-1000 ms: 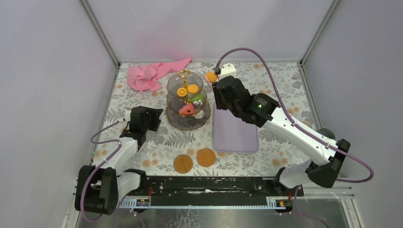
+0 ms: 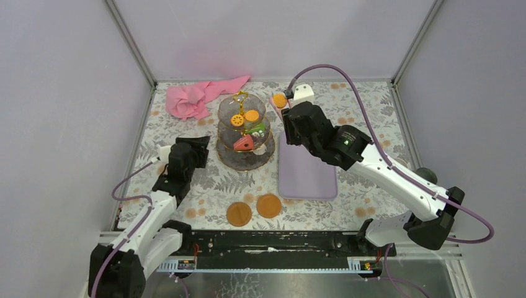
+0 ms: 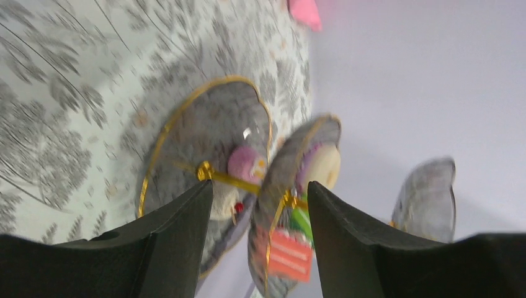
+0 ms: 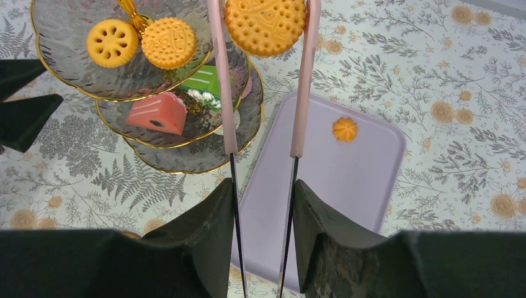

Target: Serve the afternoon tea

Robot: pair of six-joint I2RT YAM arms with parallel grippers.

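Note:
A gold-rimmed three-tier stand (image 2: 245, 158) holds yellow biscuits on top, with a pink cake slice (image 4: 155, 115) and a green one (image 4: 201, 79) below. Pink tongs in my right gripper, whose fingers are part open on them, hold a round biscuit (image 4: 265, 23) just right of the top tier. A small orange pastry (image 4: 344, 129) lies on the lilac tray (image 4: 316, 180). My left gripper (image 2: 197, 149) is open and empty, left of the stand; its wrist view is blurred.
A crumpled pink cloth (image 2: 189, 99) lies behind, at the back left. Two brown coasters (image 2: 268, 205) sit at the front. The table is clear at the right and front left.
My right gripper has moved slightly right with the tongs and biscuit. My left gripper has turned and risen a little beside the stand.

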